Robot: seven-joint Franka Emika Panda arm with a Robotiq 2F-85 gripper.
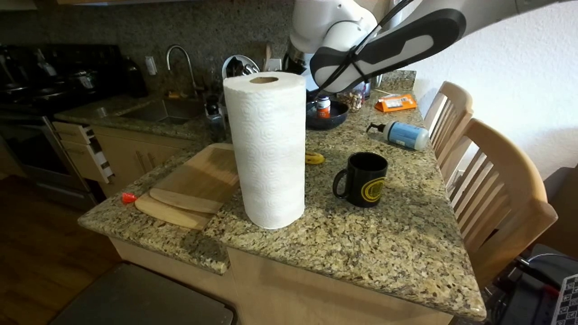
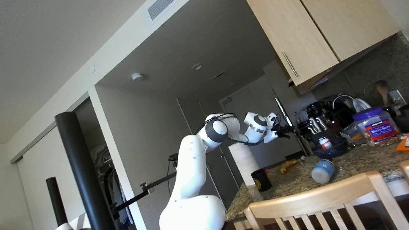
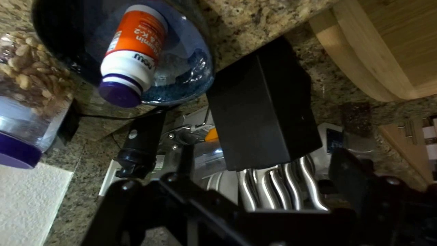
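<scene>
My gripper is open in the wrist view, its dark fingers wide apart with nothing held between them. Beyond the gap, a black knife block (image 3: 250, 119) with several silver handles stands on the counter. A dark blue bowl (image 3: 200, 78) holds an orange and white vitamin bottle (image 3: 137, 45) with a purple cap, up and to the left of the fingers. In exterior view 2 the gripper (image 2: 288, 130) hangs in the air above the counter, left of and higher than that bowl (image 2: 331, 150). The paper towel roll and arm hide the fingers in exterior view 1.
A tall paper towel roll (image 1: 271, 157) and a black mug (image 1: 368, 178) stand near the counter's front. Behind are a banana (image 1: 314, 157), a blue bottle on its side (image 1: 405, 135) and a nut jar (image 2: 377, 126). Cutting boards (image 1: 189, 178) lie left; chairs (image 1: 504, 189) line the right.
</scene>
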